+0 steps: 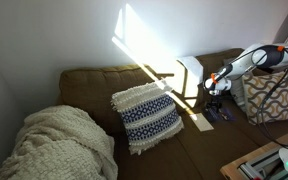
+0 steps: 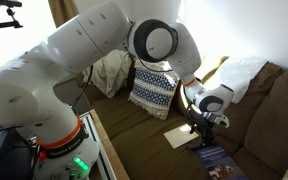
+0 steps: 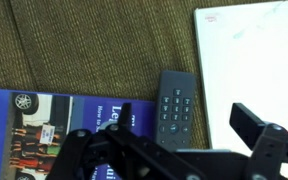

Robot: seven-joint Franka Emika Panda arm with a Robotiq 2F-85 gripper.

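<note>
Low over the brown couch seat, my gripper stands open in the wrist view, one dark finger on each side. Between the fingers, below them, lies a dark grey remote [image 3: 176,102] with a keypad; its lower part runs down out of clear sight near the gripper. On its left is a blue book [image 3: 84,112] with a picture on the cover. A white rectangular pad [image 3: 246,62] lies to its right, apart from the remote. Exterior view 2 also has my gripper [image 2: 202,136], above the couch between the white pad [image 2: 181,136] and the book [image 2: 220,163].
A blue-and-white patterned pillow [image 1: 149,115] leans on the couch back, with a cream blanket [image 1: 54,145] at the left end. Another patterned pillow [image 1: 270,97] sits close to the arm. The seat [image 1: 174,155] in front is bare except for the book, remote and white pad.
</note>
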